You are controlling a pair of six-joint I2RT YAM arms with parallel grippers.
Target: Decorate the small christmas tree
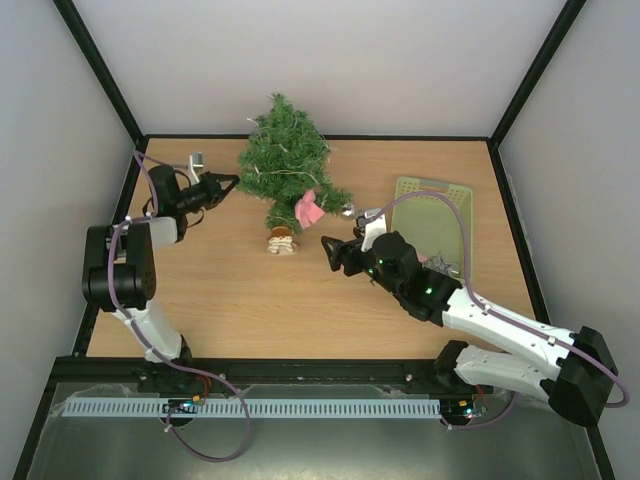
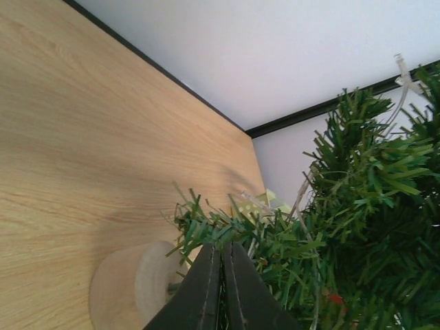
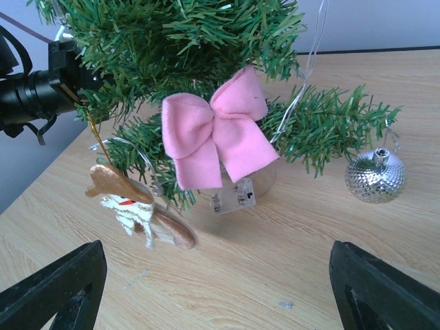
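Observation:
The small green tree (image 1: pixel 285 160) stands back-centre, carrying a pink bow (image 3: pixel 213 130), a silver ball (image 3: pixel 375 179) on a right branch and a brown-and-white figure (image 3: pixel 148 213) low at the front. My left gripper (image 1: pixel 232 183) is at the tree's left side; in its wrist view its shut fingertips (image 2: pixel 230 265) are against green needles (image 2: pixel 371 192), with nothing visible held between them. My right gripper (image 1: pixel 330 252) stands front-right of the tree, open and empty, its fingers either side of bare table below the ornaments.
A light green tray (image 1: pixel 430 220) with some small items at its front lies right of the tree, partly behind my right arm. The front-middle of the wooden table (image 1: pixel 250 310) is clear. Walls enclose the back and sides.

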